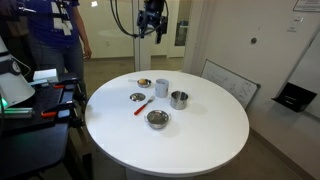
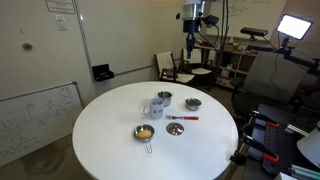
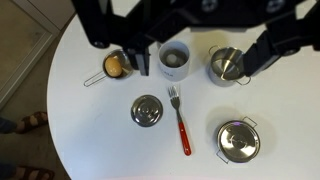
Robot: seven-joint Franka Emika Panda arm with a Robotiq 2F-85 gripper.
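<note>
High above the round white table, my open gripper [image 1: 150,38] holds nothing. In the wrist view its fingers stand wide apart over the tabletop. Below them are a pale mug [image 3: 175,60] and an empty-looking steel pot [image 3: 228,64] with side handles. Beside the mug, a small wire-handled pan [image 3: 107,70] holds a round orange-brown item [image 3: 115,66]. A round metal lid [image 3: 147,110] lies flat near a fork [image 3: 181,122] with a red handle. A second steel pot [image 3: 239,141] sits apart from these; whether it is covered, I cannot tell.
The table [image 1: 205,125] has wide clear room along its front and right side in exterior view 1. A person [image 1: 58,40] stands at the left, beyond the table. A whiteboard [image 1: 230,82] leans against the wall behind.
</note>
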